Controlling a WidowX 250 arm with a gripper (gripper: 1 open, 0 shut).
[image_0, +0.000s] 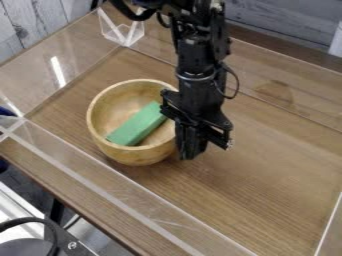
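My black gripper (190, 137) is low at the centre, its lower end at the right rim of a tan bowl (104, 104); it looks shut, and I see nothing held in it. A green block (135, 126) lies tilted inside the bowl, left of the gripper. Whether the fingertips touch the bowl is hard to tell.
The wooden table (254, 200) is clear to the right and in front. A small clear plastic object (123, 28) stands at the top left. Black arm parts and cables lie at the bottom left corner.
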